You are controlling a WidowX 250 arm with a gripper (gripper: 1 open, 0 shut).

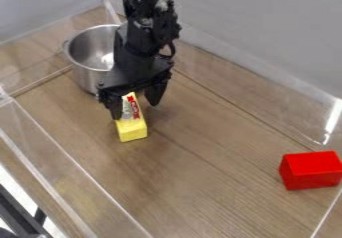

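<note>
My black gripper (131, 97) is low over the wooden floor, its fingers on either side of a yellow block (131, 128) that carries a small silver and red item on its upper part. The dark gripper hides part of that item, and whether the fingers press on it I cannot tell. A steel pot (90, 55) stands just behind and left of the gripper.
A red block (310, 170) lies at the right. Clear walls surround the wooden floor (214, 182), which is free in the middle and front. White panels rise at the back.
</note>
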